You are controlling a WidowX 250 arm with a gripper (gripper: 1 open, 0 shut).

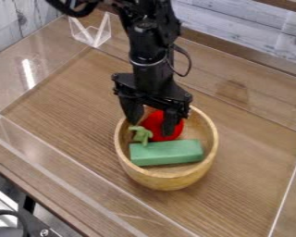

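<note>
A light wooden bowl (169, 179) sits on the table, holding a green block (166, 153), a red object (161, 123) and a small pale-green piece (141, 132). My black gripper (151, 115) is open over the back of the bowl, its fingers around the upper part of the red object, which they partly hide. Whether they touch it I cannot tell.
Bare wooden table (58, 120) surrounds the bowl. A clear acrylic holder (92, 28) stands at the back left. A pale wall runs behind at the upper right.
</note>
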